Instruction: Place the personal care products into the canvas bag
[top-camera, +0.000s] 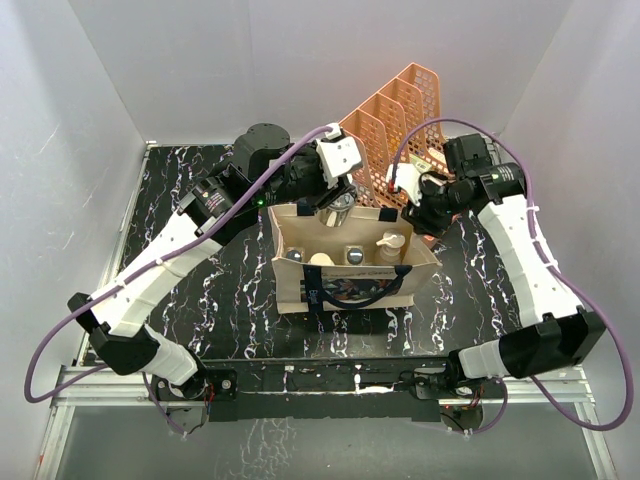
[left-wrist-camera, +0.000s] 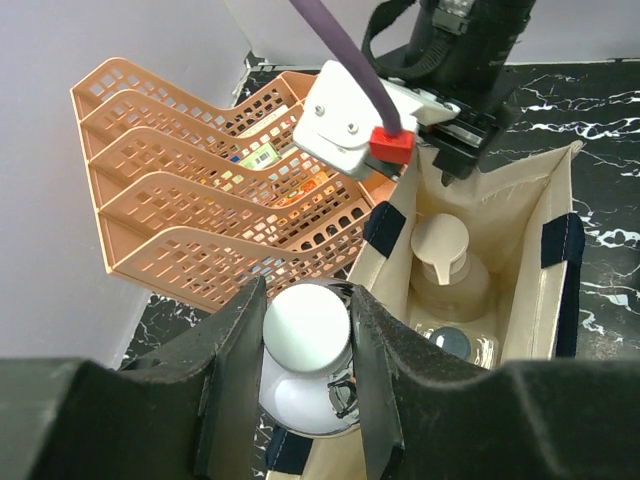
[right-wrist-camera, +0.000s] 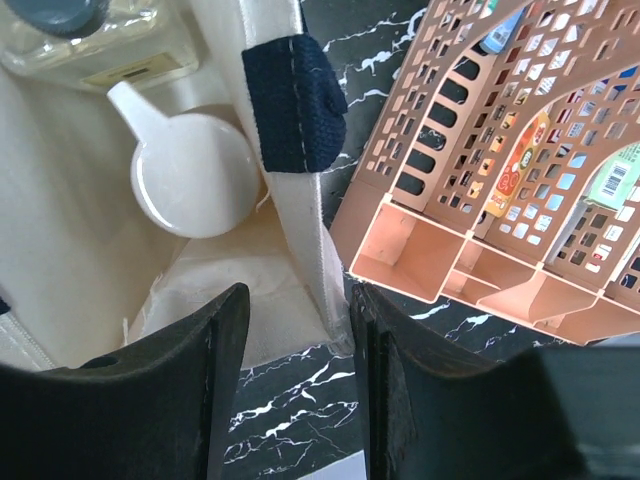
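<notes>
My left gripper is shut on a silver jar (left-wrist-camera: 305, 390) with a white top, held over the canvas bag (top-camera: 290, 285), which stands on the dark marble table. Inside the bag are a white pump bottle (left-wrist-camera: 450, 285), a dark-capped bottle (left-wrist-camera: 450, 341) and other containers. My right gripper is at the bag's right end, its fingers around the fabric rim (right-wrist-camera: 330, 330); whether they grip it is unclear.
An orange plastic rack (top-camera: 390, 115) with several compartments and some products (right-wrist-camera: 520, 160) stands behind the bag at the right. The table (top-camera: 200, 310) left of and before the bag is clear.
</notes>
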